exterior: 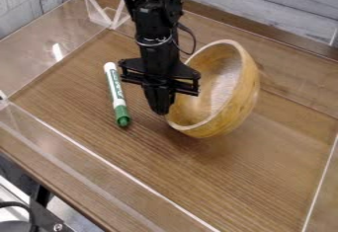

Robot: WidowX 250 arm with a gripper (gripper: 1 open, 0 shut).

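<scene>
My black gripper point(161, 103) hangs at the centre, its fingers down at the left side of a wooden bowl point(227, 103), which stands tilted up on its edge, opening to the left. The gripper looks shut; whether its tips grip the bowl's rim cannot be made out. A white and green marker point(117, 95) lies on the table just left of the gripper, apart from it.
The wooden table point(93, 167) is clear at the front and right. A low clear wall runs along the left and back, with dark cables at the lower left corner.
</scene>
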